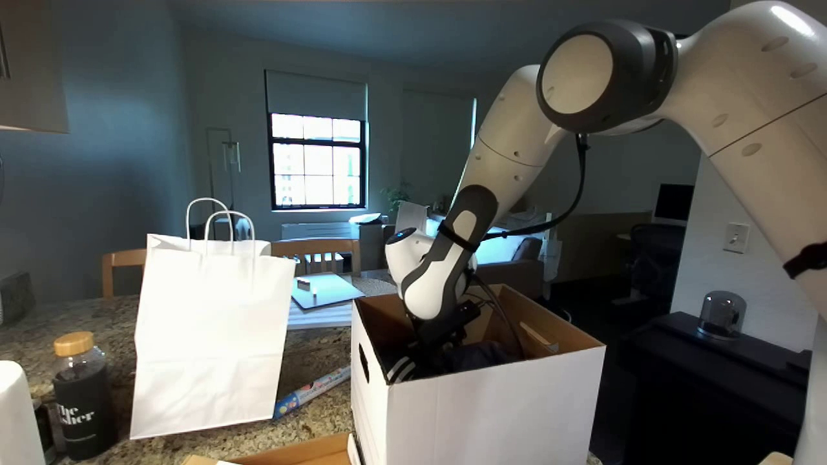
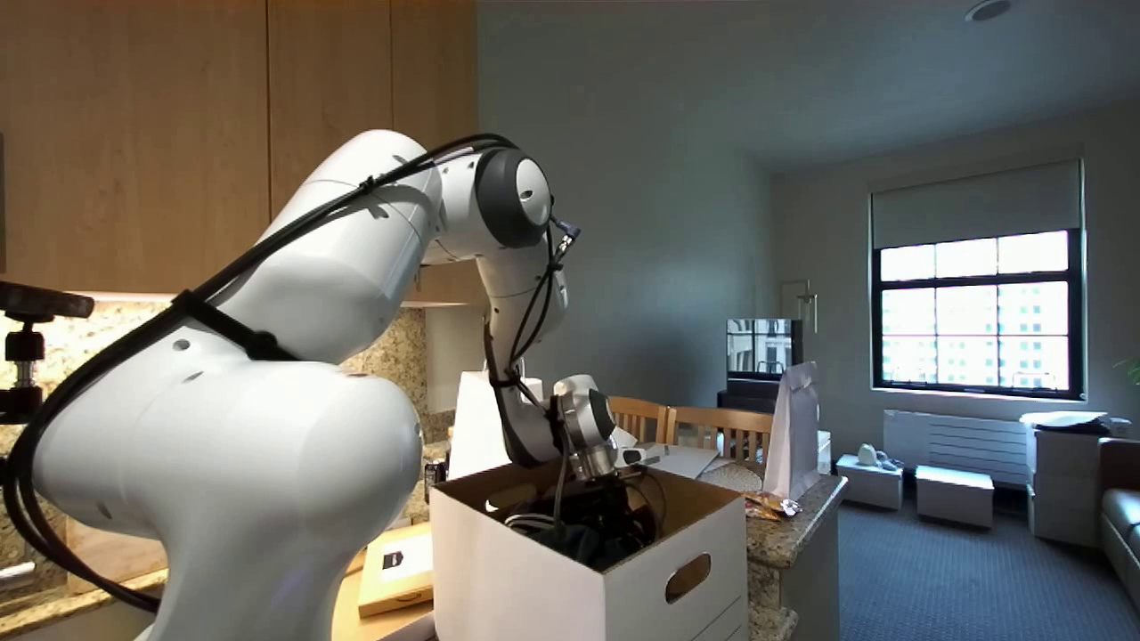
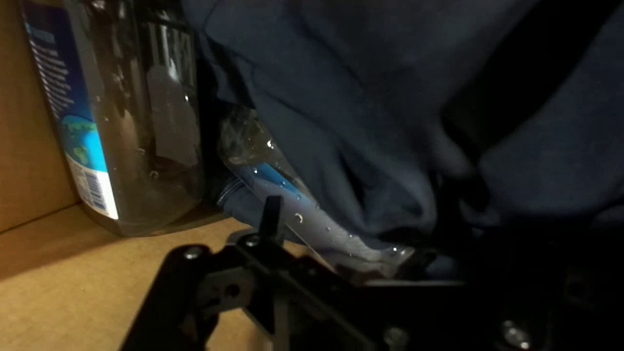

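My gripper reaches down into a white cardboard box (image 1: 484,414) and stands open. One finger (image 3: 272,217) shows in the wrist view; the other is lost in darkness. Dark blue cloth (image 3: 357,111) bulges above and beyond the fingers. Partly under that cloth lies a clear plastic bottle (image 3: 304,204) with a pale blue label, just past the visible finger. A larger clear bottle (image 3: 149,126) with a blue label stands at the box's left wall. Nothing can be seen held; the space between the fingers is mostly dark.
Bare cardboard floor (image 3: 76,286) shows at the lower left inside the box. Striped items or cables (image 2: 529,523) lie within too. Outside, a white paper bag (image 1: 213,341), a blue-ended tube (image 1: 310,391) and a wood-capped bottle (image 1: 80,399) occupy the counter.
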